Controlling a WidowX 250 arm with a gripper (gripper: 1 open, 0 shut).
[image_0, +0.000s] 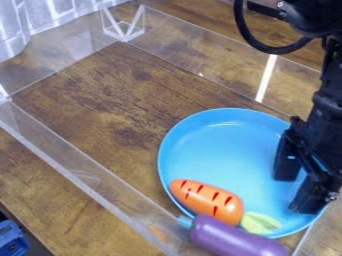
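Observation:
A blue plate (214, 152) sits on the wooden surface at the right of centre. An orange toy carrot (206, 200) with pale green leaves lies on its lower part, and a purple eggplant-like toy (234, 238) lies at the bottom edge of the plate. My black gripper (297, 176) comes in from the right and hangs low over the plate's right side, open, with nothing visible between its fingers.
Clear plastic walls (83, 172) surround the work area. The wooden surface (94, 110) left of the plate is bare. A white cloth (27, 25) is at the top left, and a blue object (10, 238) at the bottom left.

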